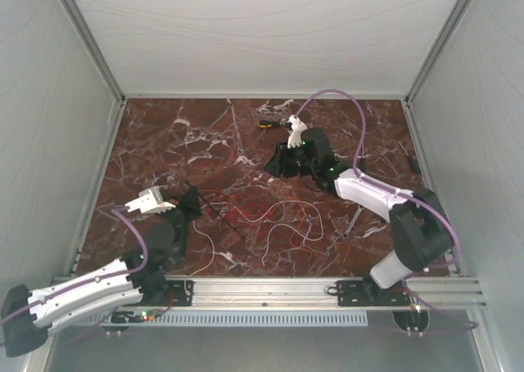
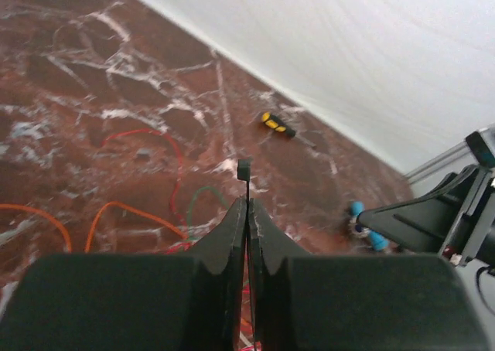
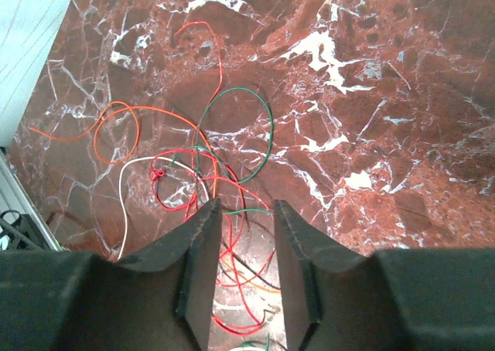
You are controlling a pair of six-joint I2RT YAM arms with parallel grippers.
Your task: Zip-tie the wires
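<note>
A thin black zip tie (image 1: 221, 215) is pinched in my left gripper (image 1: 196, 197), which is shut on it. In the left wrist view its small square head (image 2: 244, 169) stands above the fingertips, and the strap runs down between them. The wires lie loose in a tangle on the table: red (image 3: 220, 65), green (image 3: 270, 127), orange (image 3: 158, 109) and white (image 3: 122, 196). Over the tangle, my right gripper is open, its fingers apart. No wire appears gripped there. Part of the bundle is hidden behind its fingers.
Toward the back lies a yellow-and-black screwdriver (image 1: 268, 124). A blue tool (image 2: 377, 241) shows near the right arm in the left wrist view. Under that arm's side is a wrench (image 1: 352, 223). The back-left tabletop is clear.
</note>
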